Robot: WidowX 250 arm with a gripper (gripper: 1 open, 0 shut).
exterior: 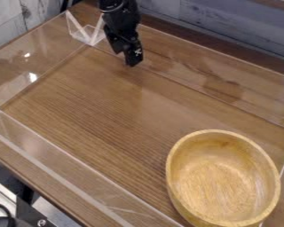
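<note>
My black gripper [128,51] is at the top of the camera view, low over the wooden table [121,115] near its back edge, with the arm rising out of frame. Its fingertips are small and dark, and whether anything lies between them is hard to tell. A tan round bowl [222,177] stands at the front right of the table.
A clear, crumpled plastic piece [85,28] stands just left of my arm at the back left. Grey walls border the table behind. The middle and front left of the table are bare.
</note>
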